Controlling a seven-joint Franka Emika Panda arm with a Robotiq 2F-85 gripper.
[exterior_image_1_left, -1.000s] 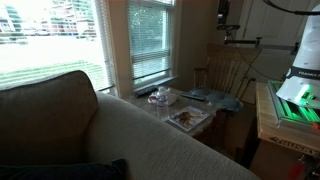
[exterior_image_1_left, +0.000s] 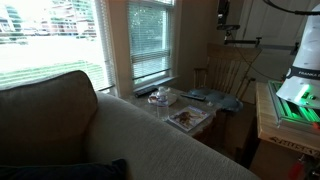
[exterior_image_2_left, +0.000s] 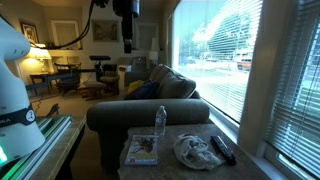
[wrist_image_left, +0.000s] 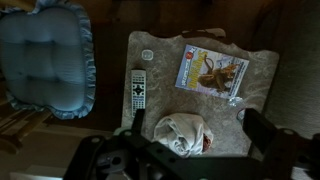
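My gripper hangs high above a small table (exterior_image_2_left: 187, 163); its dark fingers stand wide apart in the wrist view, with no object held. In exterior view 2 the gripper (exterior_image_2_left: 127, 46) points down, well clear of everything on the tabletop. A picture-covered case or booklet (wrist_image_left: 212, 71) lies flat there. A crumpled white cloth (wrist_image_left: 181, 132) rests nearby, partly overlapped by the gripper in the wrist view. Beside the cloth is a remote control (wrist_image_left: 138, 89). The clear bottle (exterior_image_2_left: 160, 121) stands upright near the sofa side of the table.
A sofa (exterior_image_2_left: 180, 88) borders one side of the table, and blinds-covered windows (exterior_image_2_left: 235, 55) another. A chair with a blue-grey cushion (wrist_image_left: 43, 60) stands near the remote's side. Some bare tabletop shows between the objects.
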